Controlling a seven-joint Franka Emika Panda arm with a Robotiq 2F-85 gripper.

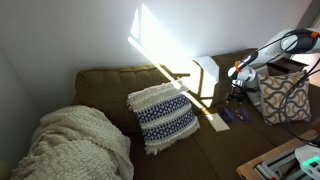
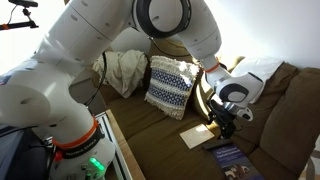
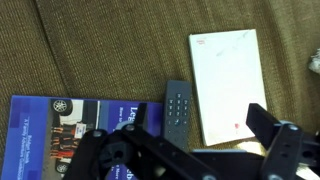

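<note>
A dark grey remote (image 3: 177, 108) with small buttons lies on the brown couch seat. To its right in the wrist view is a plain white rectangular item (image 3: 226, 85), perhaps a notebook; on its left is a blue book or box (image 3: 62, 135) with a truck picture. My gripper is open above the remote, its two fingers spread to either side of the remote's lower part. Nothing is visibly held, and the gripper's body hides the remote's lower end. In exterior view 2, the gripper (image 2: 222, 130) hangs just over these items.
A patterned pillow (image 1: 285, 97) leans beside the arm. Farther along the couch stand a blue-and-white pillow (image 1: 165, 117) and a bunched cream blanket (image 1: 72, 145). Open seat lies before the white item; a wooden table edge (image 1: 255, 168) is in front.
</note>
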